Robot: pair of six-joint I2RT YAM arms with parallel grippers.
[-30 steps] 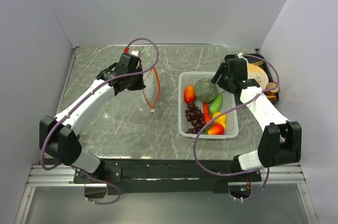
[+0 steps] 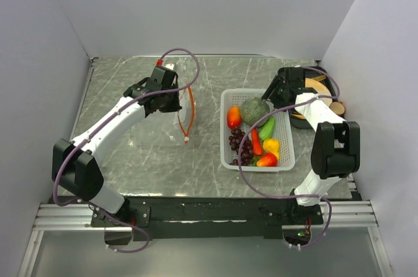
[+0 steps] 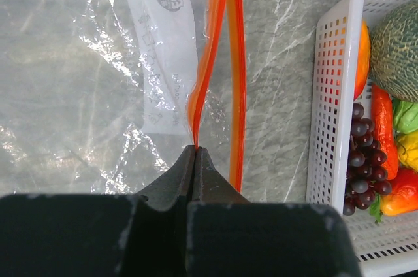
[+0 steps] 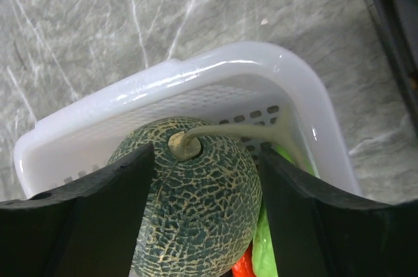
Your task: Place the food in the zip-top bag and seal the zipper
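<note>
A clear zip top bag (image 3: 59, 94) with an orange zipper edge (image 3: 237, 94) lies flat on the left half of the table, its mouth parted toward the basket. My left gripper is shut on one orange lip of that mouth. In the white basket (image 2: 225, 133) sit a green melon (image 4: 196, 205), an orange-red mango (image 2: 234, 117), dark grapes (image 3: 366, 159), a red pepper (image 3: 384, 127), a green pepper (image 2: 267, 128) and yellow and red produce. My right gripper stands open, its fingers on either side of the melon's stem end in the right wrist view.
Right of the basket is a black tray (image 2: 297, 122) holding bread-like round items (image 2: 320, 89), partly under the right arm. Grey walls enclose the table. Bare marble table (image 2: 202, 172) lies between bag and basket.
My right arm has swung its elbow inward, and its gripper has shifted slightly at the melon. The left gripper and the bag's orange edge have moved only a little.
</note>
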